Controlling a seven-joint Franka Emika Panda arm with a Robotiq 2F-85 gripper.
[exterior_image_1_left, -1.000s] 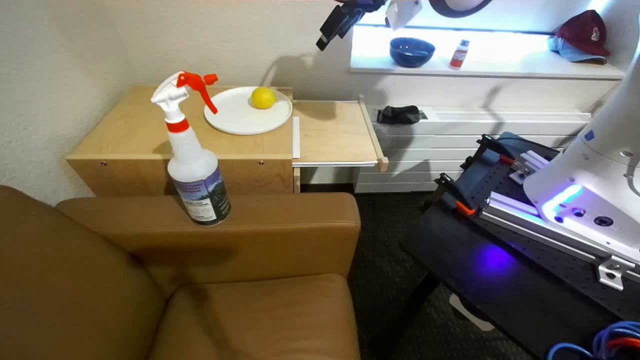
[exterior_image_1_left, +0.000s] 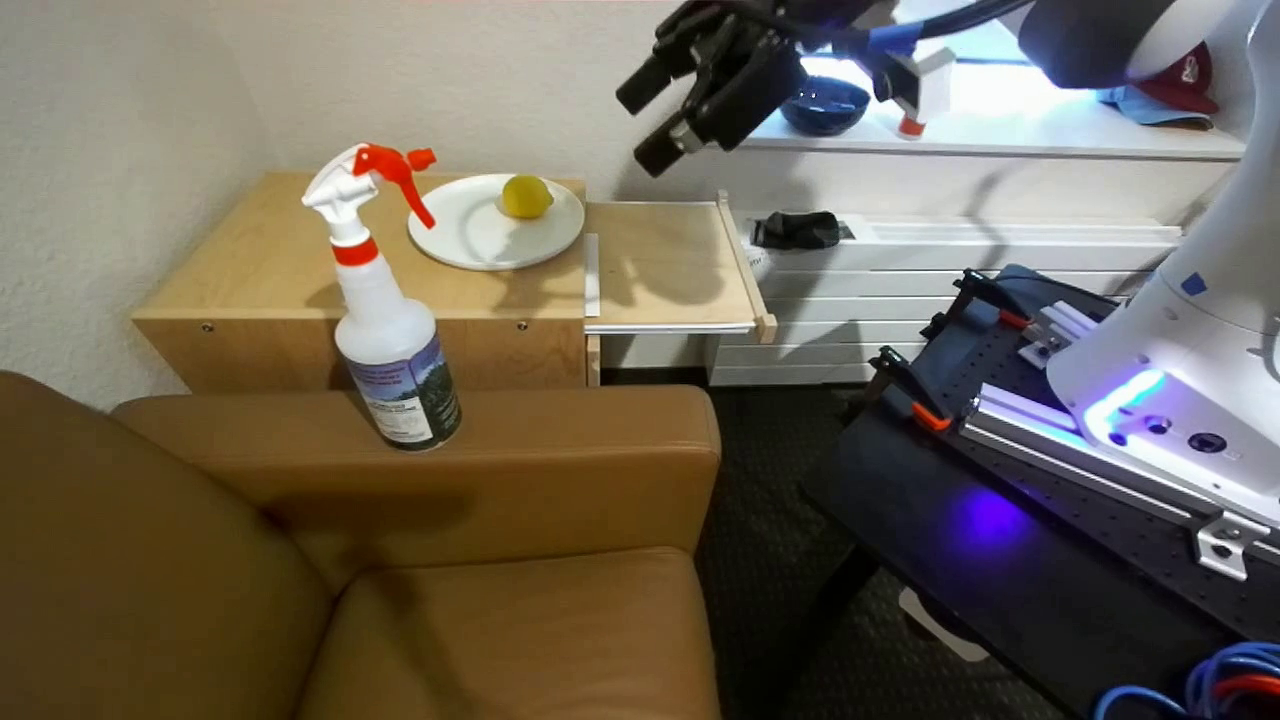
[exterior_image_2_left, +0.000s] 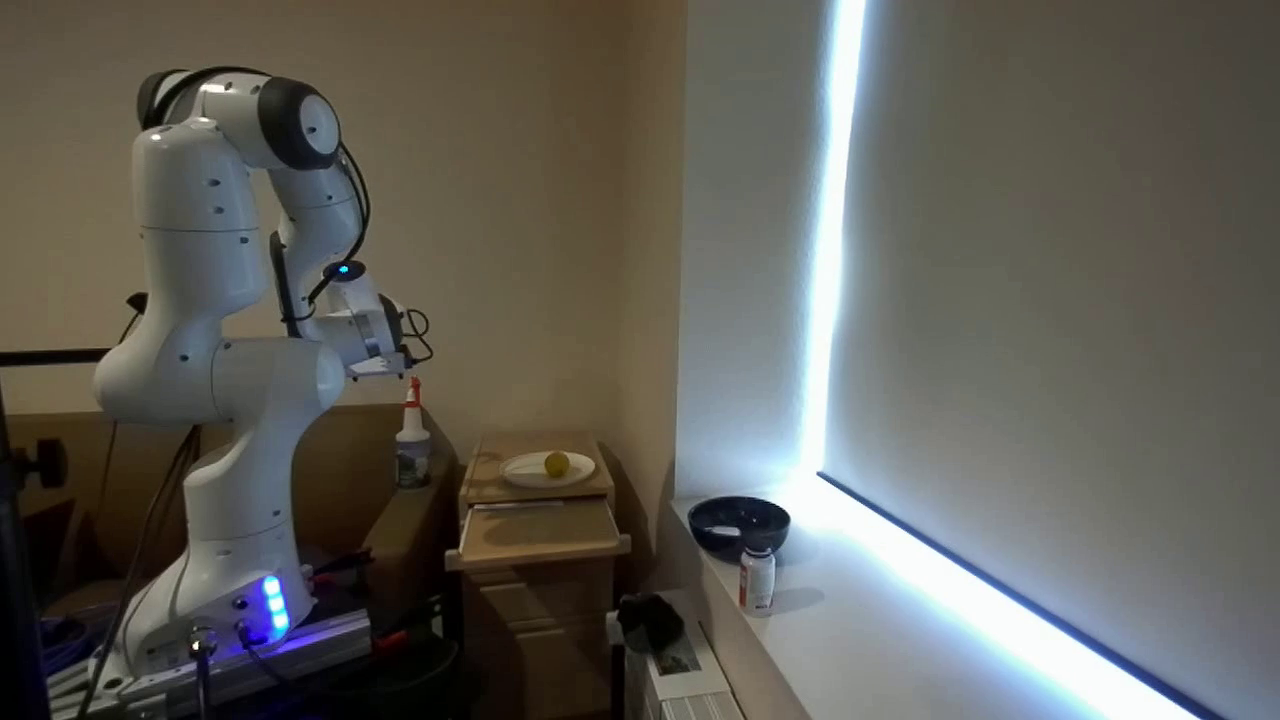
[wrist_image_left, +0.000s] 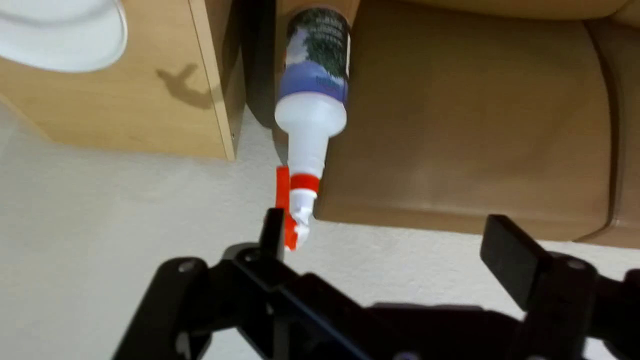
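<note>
My gripper is open in the wrist view, its two black fingers wide apart and only air between them. In exterior view 1 the gripper (exterior_image_1_left: 651, 125) hangs high above the open drawer, away from every object. A white spray bottle (exterior_image_1_left: 381, 314) with a red trigger stands upright on the sofa's armrest. The wrist view shows the same spray bottle (wrist_image_left: 310, 120) beyond the left finger. A yellow lemon (exterior_image_1_left: 525, 197) rests on a white plate (exterior_image_1_left: 462, 242) on the wooden cabinet.
The cabinet's pulled-out drawer (exterior_image_1_left: 666, 270) looks empty on top. On the windowsill are a dark blue bowl (exterior_image_2_left: 738, 528) and a small white pill bottle (exterior_image_2_left: 757, 581). A maroon cap (exterior_image_1_left: 1182, 82) sits at the sill's far right. The sofa seat (exterior_image_1_left: 528, 636) is clear.
The arm has swung lower and nearer to the camera, and the gripper has turned so both fingers show. Bottle, plate, lemon and drawer have stayed put.
</note>
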